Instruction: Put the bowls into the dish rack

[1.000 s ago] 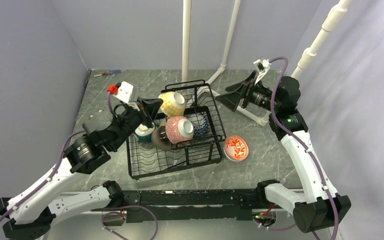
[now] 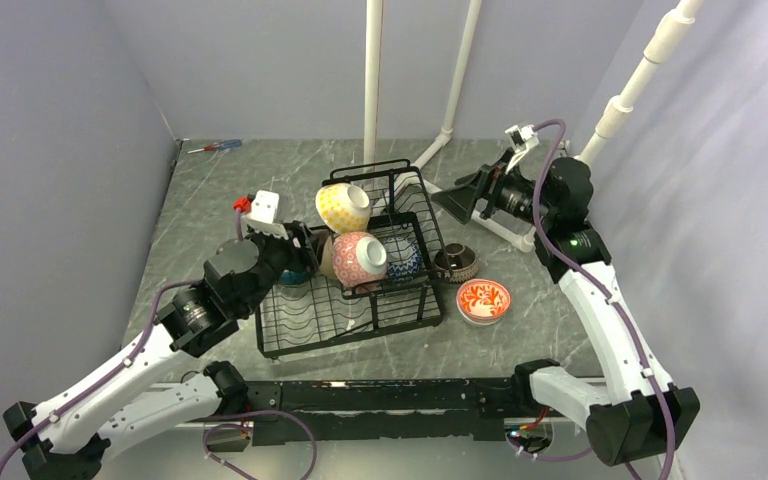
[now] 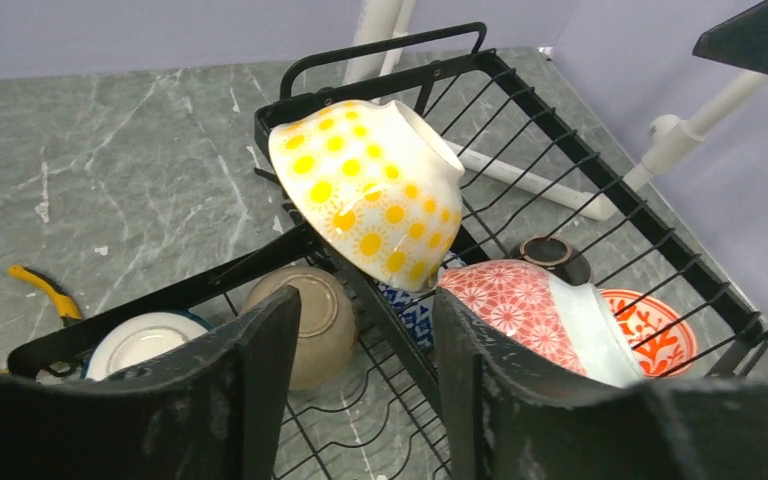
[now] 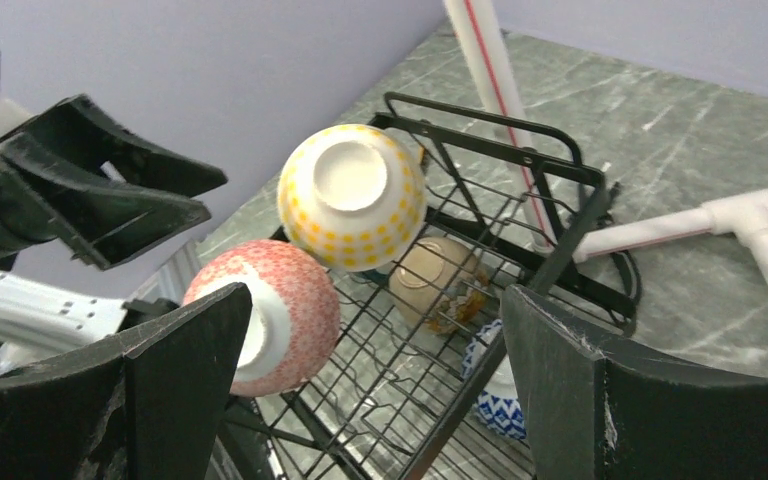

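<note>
My left gripper hangs part open over the left of the black rack (image 2: 290, 330), nothing visible between its fingers. On the rack sit a yellow-dotted bowl (image 2: 343, 207), a pink bowl (image 2: 358, 258), a blue patterned bowl (image 2: 403, 258), a beige bowl (image 3: 300, 330) and a teal-white bowl (image 3: 140, 345), partly hidden. A dark bowl (image 2: 456, 262) and an orange patterned bowl (image 2: 483, 300) are right of the rack in the top view. My right gripper (image 2: 455, 200) is open above the rack's back right, apart from the bowls.
White pipes (image 2: 500, 230) run behind and right of the rack. A screwdriver (image 2: 215, 146) lies at the back left. The grey counter (image 2: 200, 190) has free room at the left.
My left gripper is lower in the top view than about a second ago. A dark bowl now shows beside the orange bowl, where it was absent about a second ago. The right arm has barely moved.
</note>
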